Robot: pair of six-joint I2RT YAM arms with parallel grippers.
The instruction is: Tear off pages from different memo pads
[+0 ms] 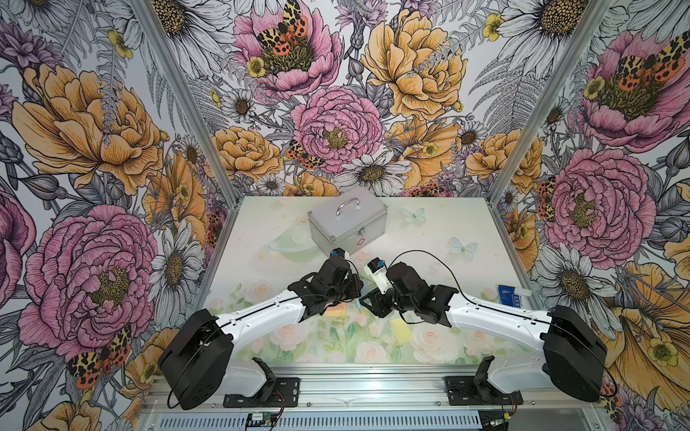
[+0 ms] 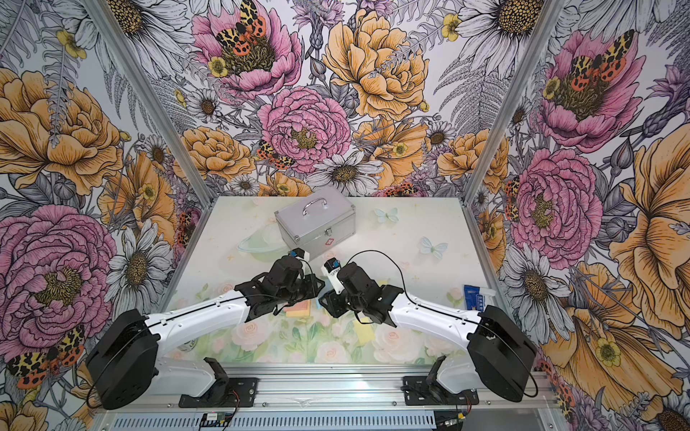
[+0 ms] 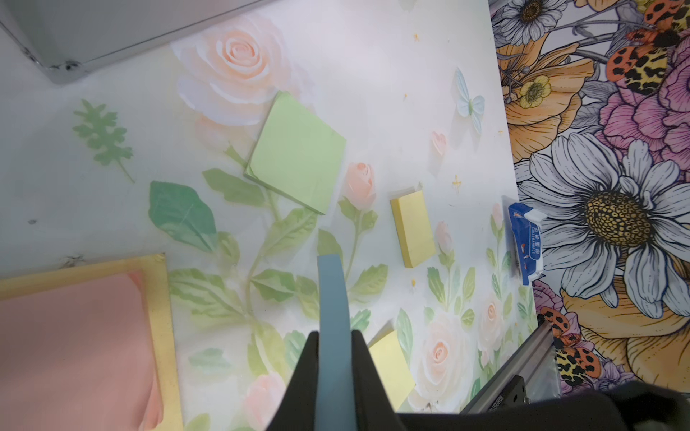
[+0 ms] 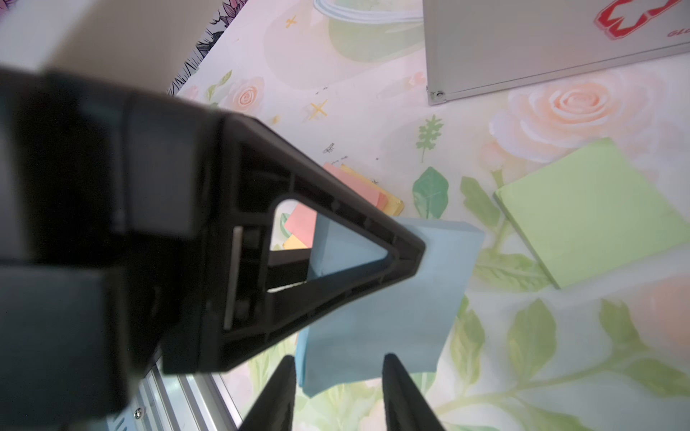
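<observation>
My left gripper is shut on a light blue memo pad (image 4: pixel 388 323), which is held on edge above the table near the middle. My right gripper is part open just at that pad's lower edge, its two fingertips apart. Beyond lie a green pad (image 3: pixel 294 152) and a yellow pad (image 3: pixel 412 228), with a pale yellow pad (image 3: pixel 388 366) toward the front. Pink sheets (image 3: pixel 72 344) on a yellow-orange pad (image 3: pixel 165 359) lie to the left.
A silver case (image 1: pixel 347 219) with a handle stands at the back middle. A blue packet (image 1: pixel 509 297) lies at the right edge. The table's back corners are clear.
</observation>
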